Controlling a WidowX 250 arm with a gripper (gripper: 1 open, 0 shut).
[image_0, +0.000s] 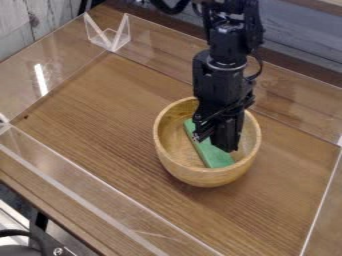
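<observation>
A light wooden bowl (179, 165) sits on the brown tray. Inside it lies a green rectangular piece (214, 153) with a pale strip along one side. The dark robot gripper (221, 130) is over the back and right part of the bowl, its fingertips just above or at the green piece. Nothing is clearly held between its fingers; their exact spacing is hard to make out.
A clear plastic holder (110, 30) stands at the back left. The left of the brown tray (87, 120) and its front right are bare. A raised edge runs along the back right.
</observation>
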